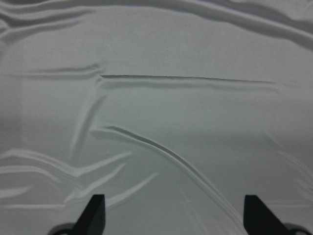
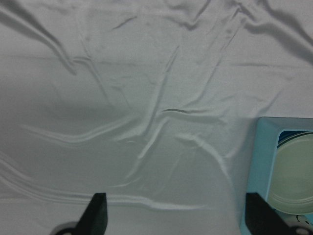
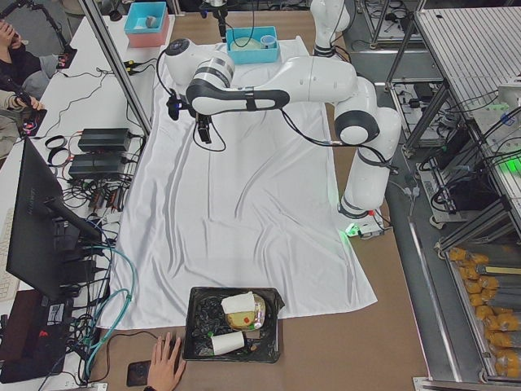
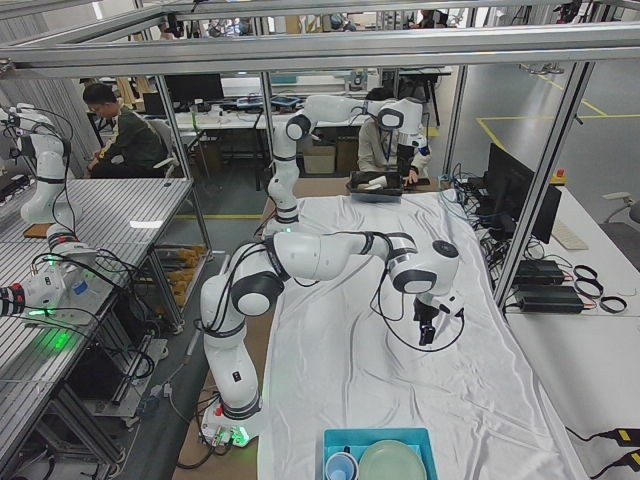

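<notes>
My left gripper (image 3: 203, 130) hangs open over the white cloth (image 3: 220, 220), with only cloth beneath it in the left wrist view (image 1: 173, 215). My right gripper (image 4: 428, 325) is also open over the cloth, beside a blue bin (image 3: 252, 55) at the far end in the camera left view. In the right wrist view, the bin's rim (image 2: 261, 156) shows at the lower right, holding a pale green plate (image 2: 293, 174); a cup (image 4: 340, 466) sits in it too.
A black tray (image 3: 197, 326) with white cylinders and other items lies at the opposite cloth end, beside a person's hand (image 3: 165, 366). A monitor (image 3: 41, 228) and cables line one side. The cloth's middle is clear.
</notes>
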